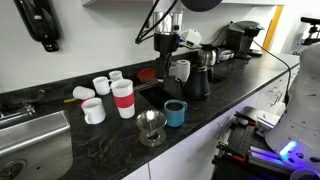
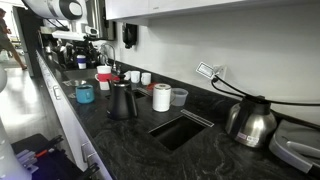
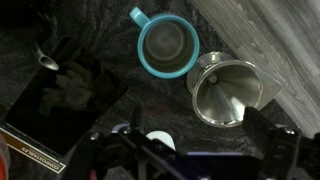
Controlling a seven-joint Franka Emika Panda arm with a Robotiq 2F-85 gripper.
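My gripper hangs in the air above the counter, its fingers apart and nothing between them. Below it in the wrist view are a blue mug and a shiny metal cup; both are clear of the fingers. From the side, the blue mug stands upright near the counter's front edge, with the footed metal cup to its left. The tall white cup with a red band stands farther left. A small white round thing shows partly between the fingers, lower down.
White mugs stand by the sink. A black pitcher, a white roll and a steel kettle line the counter. A sunken dark basin lies among them. Bare counter shows at the front left.
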